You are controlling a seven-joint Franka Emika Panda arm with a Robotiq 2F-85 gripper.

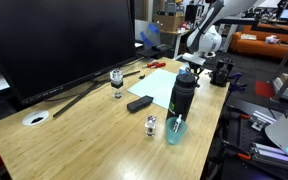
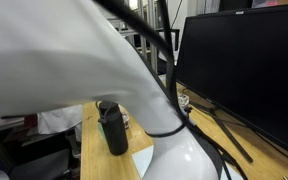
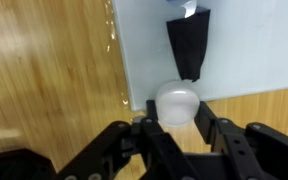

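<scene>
In the wrist view a round, whitish object sits between the fingertips of my gripper, which is shut on it. Just beyond it are a dark, flat piece and, at the top edge, something blue and white; whether these belong to the held object I cannot tell. A white sheet lies beneath on the wooden table. In exterior view 1 my gripper is at the far right of the table, small and partly hidden behind the black bottle; exterior view 2 has it hidden by the arm.
A tall black bottle stands near a teal cup holding a light stick. Around them lie a black block, a small white figure and a white-and-dark item. A monitor borders the back; the left front table is clear.
</scene>
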